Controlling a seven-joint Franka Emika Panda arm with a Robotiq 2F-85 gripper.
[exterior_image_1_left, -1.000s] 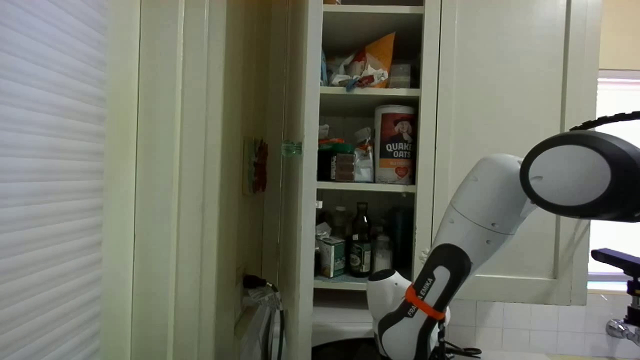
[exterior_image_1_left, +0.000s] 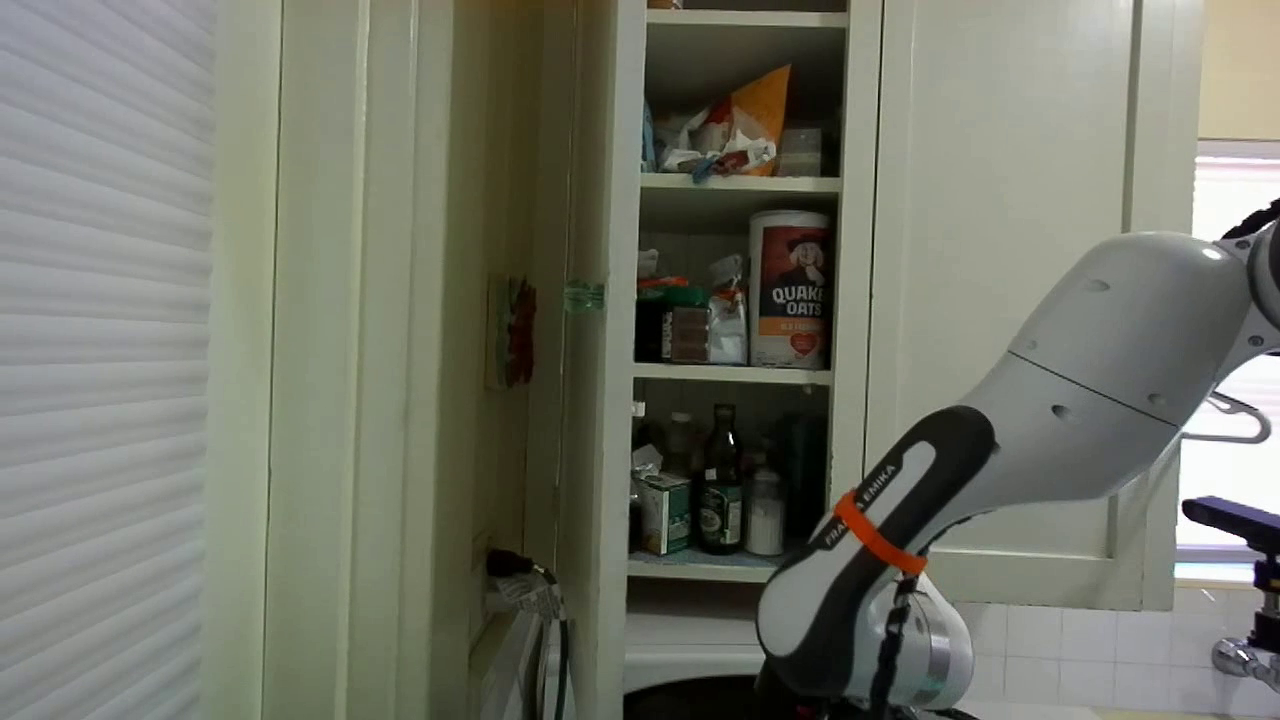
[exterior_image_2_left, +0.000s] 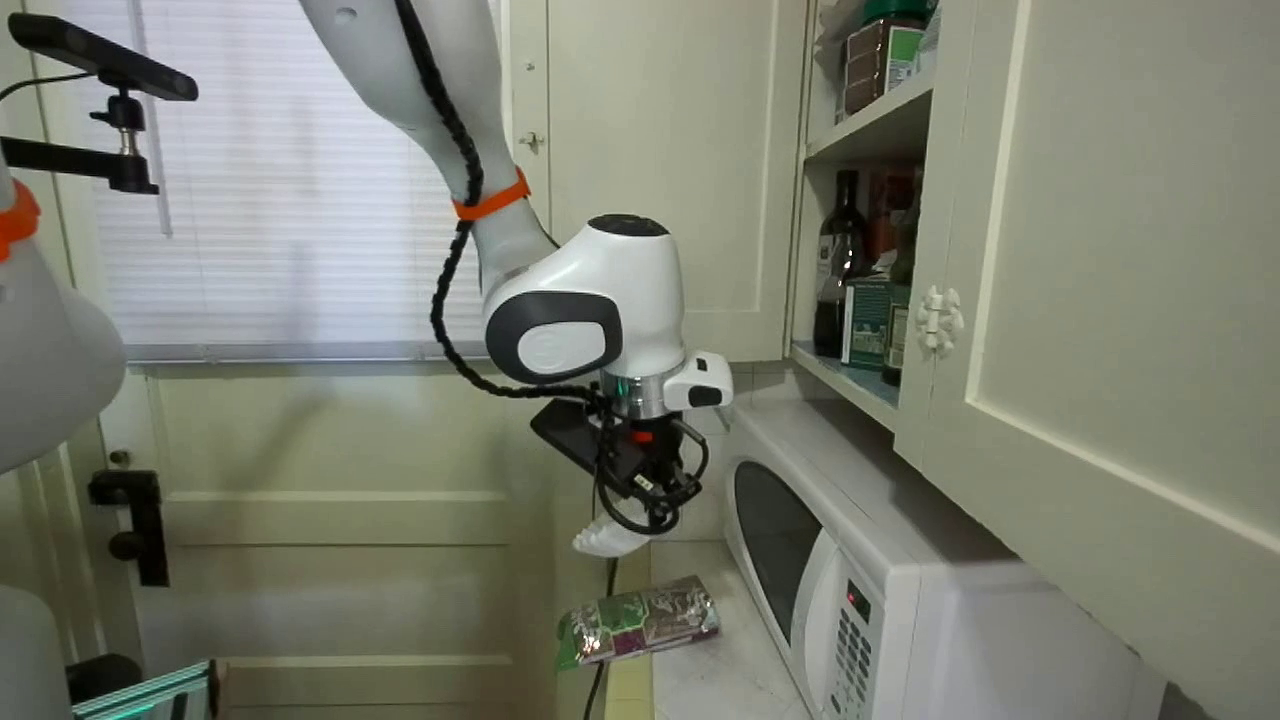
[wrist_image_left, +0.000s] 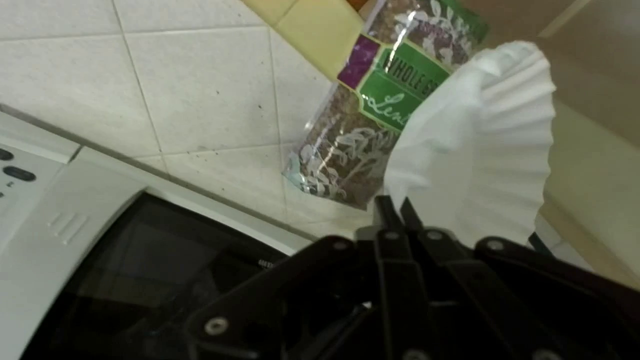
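My gripper is shut, its two black fingertips together at the edge of a white fluted paper filter (wrist_image_left: 480, 162). The thin paper spreads out beyond the tips in the wrist view. In exterior view 2 the filter (exterior_image_2_left: 612, 536) hangs below the gripper (exterior_image_2_left: 642, 516), in the air above a shiny bag of lentils (exterior_image_2_left: 642, 620). That bag (wrist_image_left: 354, 132) lies on the counter, partly covered by the filter in the wrist view, with a green and purple label. The fingers are out of sight in exterior view 1.
A white microwave (exterior_image_2_left: 828, 540) stands on the tiled counter (wrist_image_left: 204, 90) beside the bag. Above it, an open cabinet door (exterior_image_2_left: 1104, 300) juts out. The cabinet shelves (exterior_image_1_left: 732, 374) hold an oats canister (exterior_image_1_left: 789, 288), bottles and packets.
In exterior view 1 the arm's upper links have swung and risen, and the orange band sits higher and farther right. The cabinet's contents look the same.
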